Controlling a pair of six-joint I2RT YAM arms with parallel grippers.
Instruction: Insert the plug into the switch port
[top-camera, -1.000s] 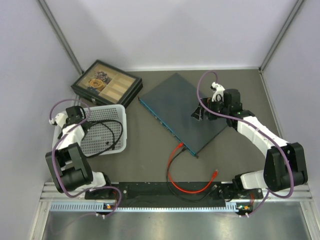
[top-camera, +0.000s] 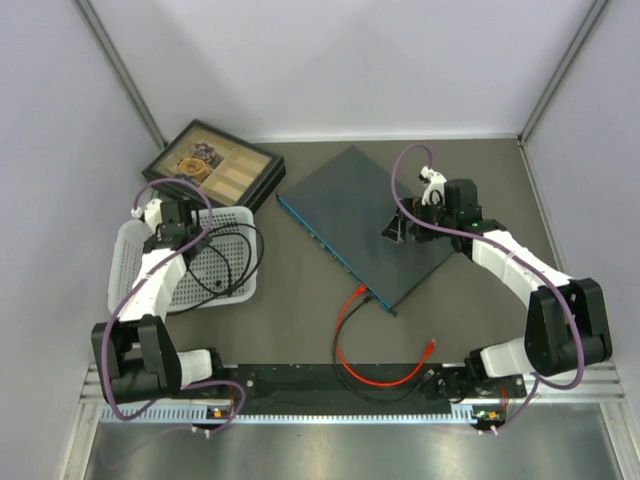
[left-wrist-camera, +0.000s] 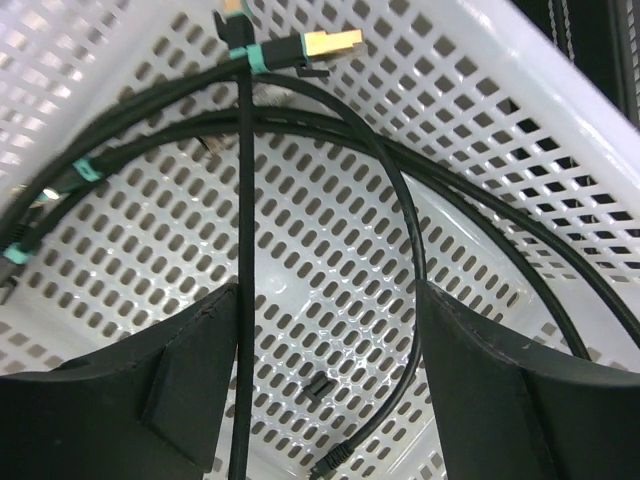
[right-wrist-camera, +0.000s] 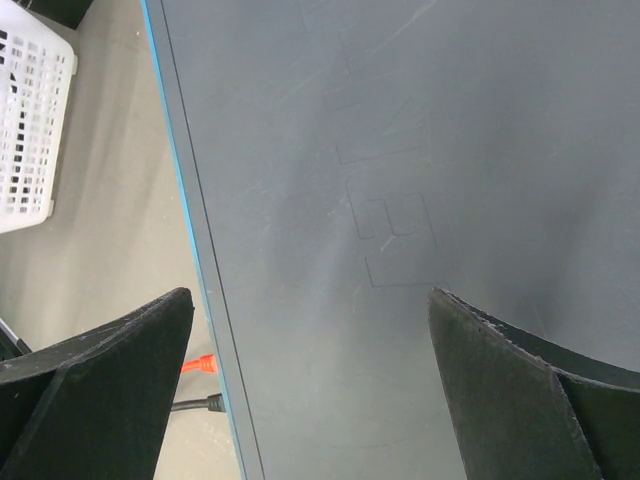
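Observation:
My left gripper (top-camera: 185, 232) is over the white basket (top-camera: 235, 293), fingers apart, with black cables (left-wrist-camera: 407, 210) below. One cable (left-wrist-camera: 245, 180) runs upright beside the left finger; whether it is touched I cannot tell. Plugs with metal tips (left-wrist-camera: 330, 42) lie at the basket's wall. My right gripper stands open over the dark switch (right-wrist-camera: 300, 180), nothing between its fingers. A red plug (right-wrist-camera: 200, 363) and a black plug (right-wrist-camera: 212, 403) sit at the switch's edge.
A compartment box (top-camera: 225, 170) stands behind the basket. Red (top-camera: 390, 382) and black cables trail from the switch to the front. Bare table lies between basket and switch.
My left gripper has moved rightward over the basket, and the basket has shifted slightly right with its cables. The right arm is essentially still.

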